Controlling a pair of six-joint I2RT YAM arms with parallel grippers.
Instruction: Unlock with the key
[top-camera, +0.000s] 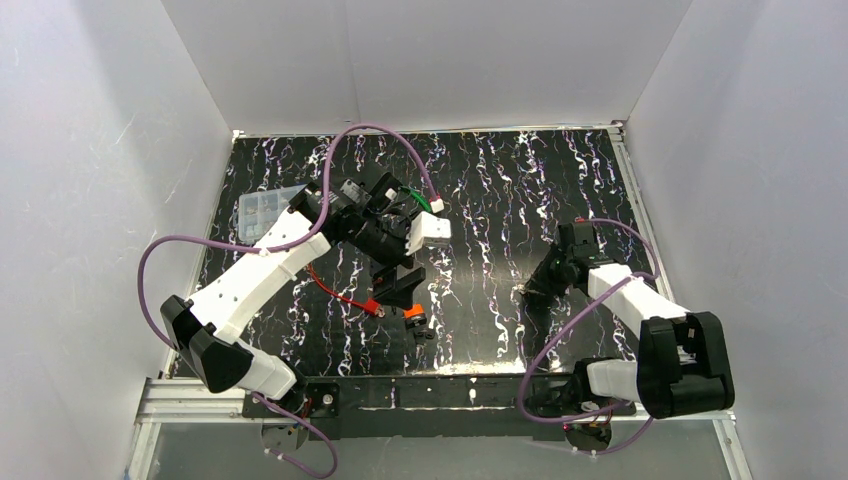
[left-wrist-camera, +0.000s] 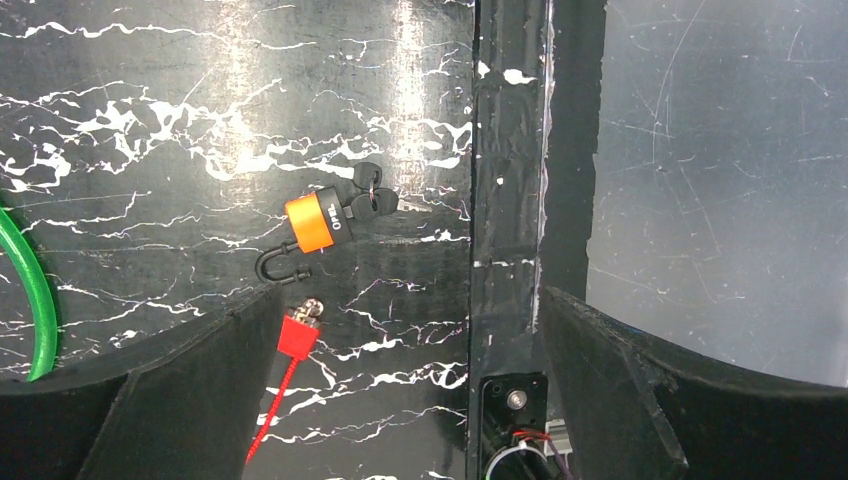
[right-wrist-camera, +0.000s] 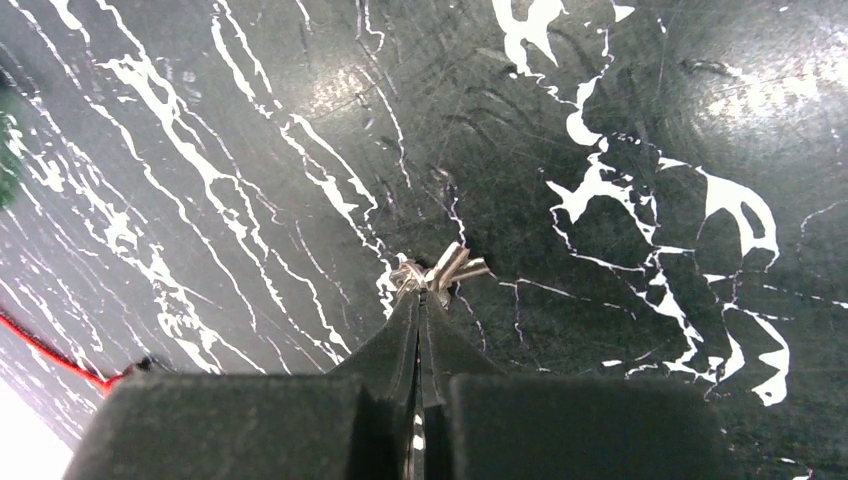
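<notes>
An orange and black padlock (left-wrist-camera: 310, 222) lies near the table's front edge in the left wrist view. Its dark shackle (left-wrist-camera: 272, 268) has one end free of the body. Black-headed keys (left-wrist-camera: 374, 203) sit against the padlock's other end, one apparently in it. Above them my left gripper is wide open and empty. My right gripper points down at the table on the right side, its fingers together. Small shiny metal pieces (right-wrist-camera: 447, 272) show right at its tips; whether they are gripped I cannot tell.
A red cable end (left-wrist-camera: 299, 334) lies beside the padlock, and a green tube (left-wrist-camera: 38, 300) lies farther off. At the back left stands a clear compartment box (top-camera: 262, 214). The table's middle is clear.
</notes>
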